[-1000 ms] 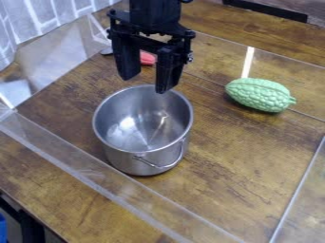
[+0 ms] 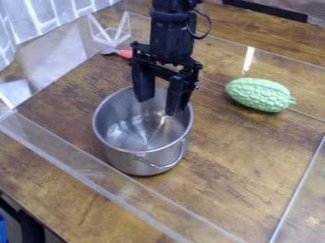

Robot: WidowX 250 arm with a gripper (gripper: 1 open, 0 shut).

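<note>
My black gripper [image 2: 162,93] hangs over the steel pot, its two fingers spread apart, with nothing visible between them. The fingertips reach down to around the pot's rear rim and opening. The steel pot [image 2: 143,145] stands upright on the wooden table, its wire handle resting against its front side. A pale green bitter melon [image 2: 259,95] lies on the table to the right of the gripper. A small red object [image 2: 117,54] is partly visible behind the arm at the upper left.
Clear plastic walls border the wooden table [image 2: 229,171] at the left, front, right and back. The table is bare to the right of the pot and below the melon. A white, bright area lies at the top left.
The gripper has moved slightly toward the middle and down over the pot, and its fingers appear a little closer together. The pot and melon look unmoved.
</note>
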